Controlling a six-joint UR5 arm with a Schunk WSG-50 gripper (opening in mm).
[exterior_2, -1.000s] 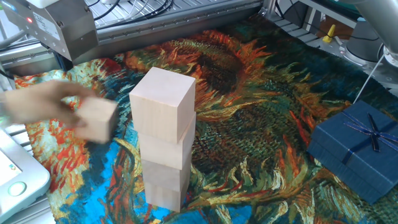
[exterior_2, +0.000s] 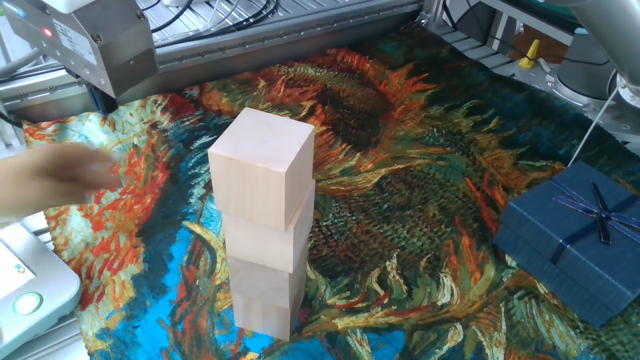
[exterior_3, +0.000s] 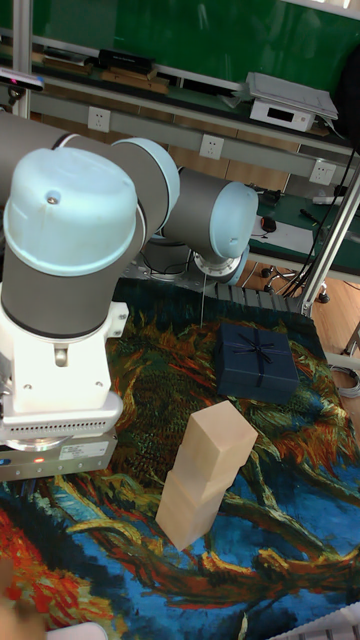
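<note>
A tower of several pale wooden blocks (exterior_2: 262, 185) stands upright on the painted cloth (exterior_2: 400, 200). Its top block sits slightly out of line with those below. From the other side, in exterior view 3, the same wooden tower (exterior_3: 206, 475) appears with its lower part at the cloth. My gripper's grey metal housing (exterior_2: 80, 45) hangs at the upper left, well apart from the tower, with only a dark piece showing beneath it. Its fingertips cannot be made out, so whether the gripper is open or shut is unclear. Exterior view 3 shows the housing (exterior_3: 64, 457) below the white wrist mount.
A dark blue gift box (exterior_2: 575, 235) with a ribbon lies on the right of the cloth. A person's blurred hand (exterior_2: 60, 180) reaches in from the left, above a white device (exterior_2: 35, 285) with a green button. Cloth between tower and box is clear.
A second ago the person's hand held a wooden block left of the tower; now no block shows in it. Now it has drawn back left. Tower and gripper housing have not moved.
</note>
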